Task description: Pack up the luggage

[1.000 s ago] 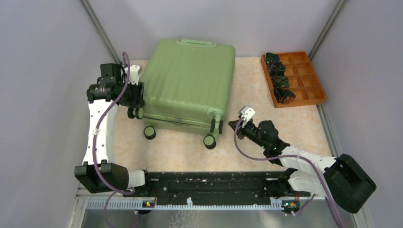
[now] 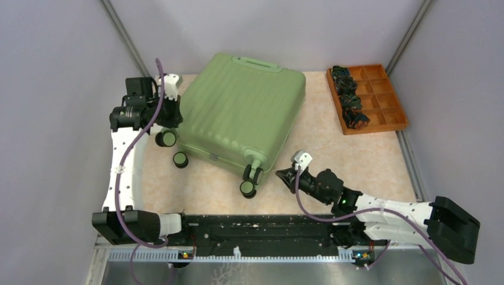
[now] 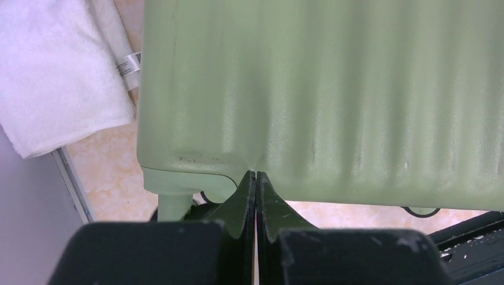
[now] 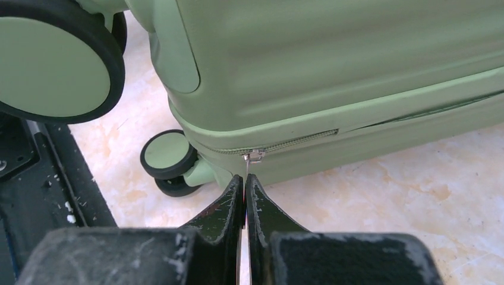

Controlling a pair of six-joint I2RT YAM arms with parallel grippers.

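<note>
A green ribbed suitcase [image 2: 238, 107] lies closed and angled on the table. My left gripper is shut, nothing between its fingers; its tips are at the case edge in the left wrist view. The corner wheel mount [image 3: 173, 206] is to their left, outside the fingers. In the right wrist view, a metal zipper slider [image 4: 255, 155] sits on the side seam near a corner. My right gripper is shut on the thin pull hanging from it. Farther right along the seam, a narrow gap [image 4: 440, 108] shows.
A wooden compartment tray [image 2: 380, 128] with dark rolled items stands at the back right. A folded white towel [image 3: 56, 77] lies beside the suitcase. Bare table [image 2: 345, 163] is free on the right; wheels [image 2: 248, 189] jut from the front edge.
The suitcase has turned clockwise in the top view, its front right wheels shifting left and forward. My left gripper was around the wheel mount and has come off it. Its fingers closed at the case edge without catching the mount. The right gripper moved left and forward.
</note>
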